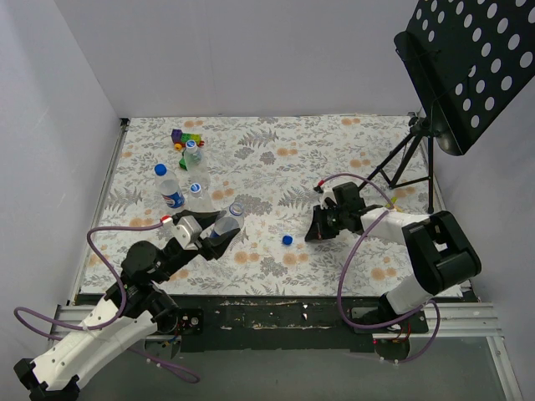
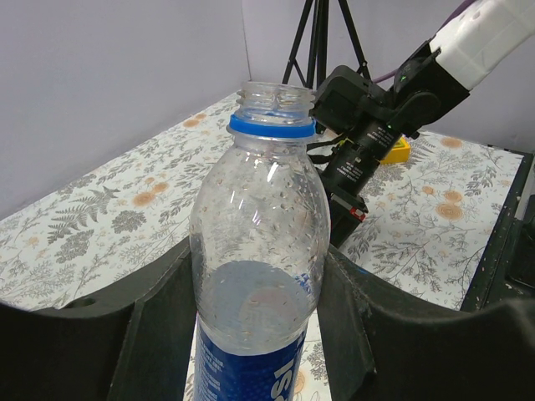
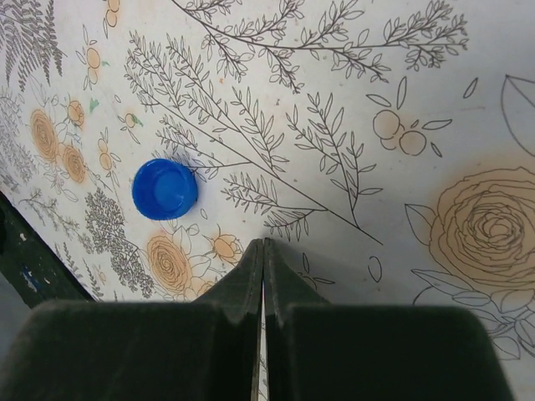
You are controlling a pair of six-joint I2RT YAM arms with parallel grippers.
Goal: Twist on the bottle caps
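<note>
An open-necked clear bottle (image 2: 259, 217) with a blue neck ring and blue label stands upright between the fingers of my left gripper, which is shut on its body. In the top view the same bottle (image 1: 237, 210) is at centre left. A blue cap (image 3: 165, 190) lies on the cloth with its hollow side up, left of my right gripper. The right fingertips are pressed together with nothing between them, low over the cloth and clear of the cap. From above, the cap (image 1: 287, 240) sits left of that gripper.
Several bottles stand at the left, among them a blue-capped one (image 1: 168, 185). Coloured toy blocks (image 1: 191, 138) lie behind them. A black tripod stand (image 1: 429, 167) rises at the right. The cloth's middle (image 1: 276, 167) is bare towards the back.
</note>
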